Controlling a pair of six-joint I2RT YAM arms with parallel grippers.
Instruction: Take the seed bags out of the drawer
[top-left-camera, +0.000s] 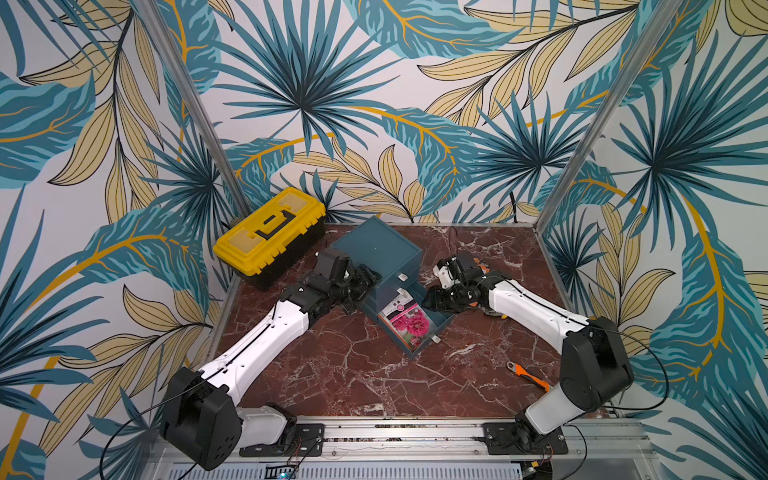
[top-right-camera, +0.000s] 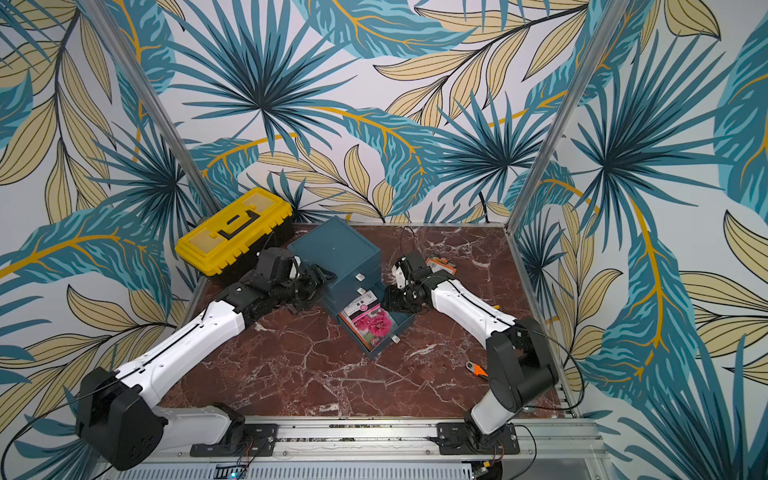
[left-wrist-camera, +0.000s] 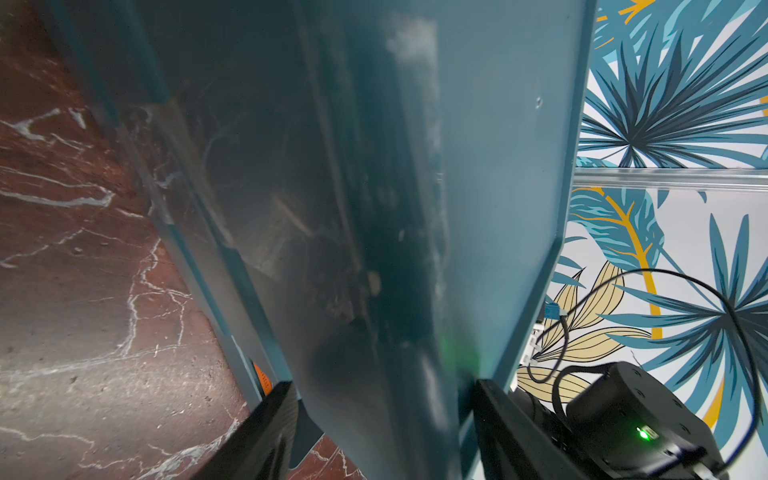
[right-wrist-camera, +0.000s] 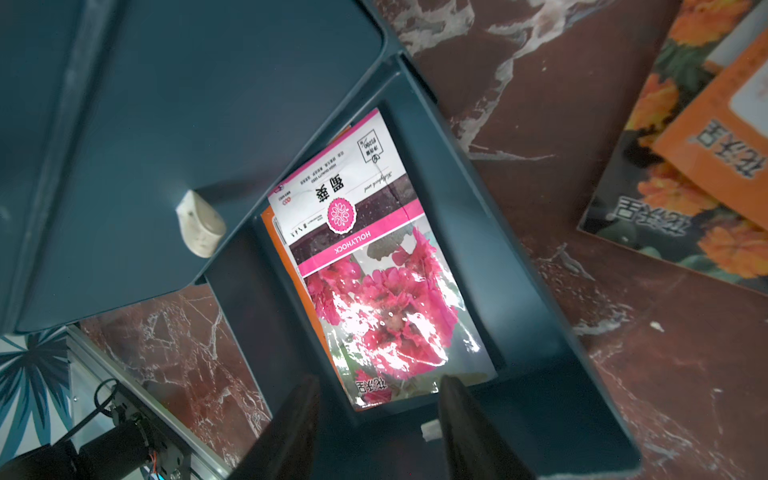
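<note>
A pink-flowered hollyhock seed bag (right-wrist-camera: 392, 296) lies flat in the pulled-out lower drawer (right-wrist-camera: 552, 320), an orange edge of another bag showing beneath it. Above the drawer, my right gripper stands part open with nothing between its fingers. The blue cabinet (top-left-camera: 376, 248) has its upper part closed. My left gripper is shut on the cabinet's side edge, its fingers on either side of the blue panel. Two orange-flowered seed bags (right-wrist-camera: 672, 176) overlap on the table to the drawer's right.
The yellow toolbox (top-left-camera: 272, 228) stands at the back left. An orange-handled tool (top-left-camera: 528, 376) lies at the right front, beneath the right arm's reach. Open marble tabletop (top-left-camera: 336, 376) spreads in front of the drawer.
</note>
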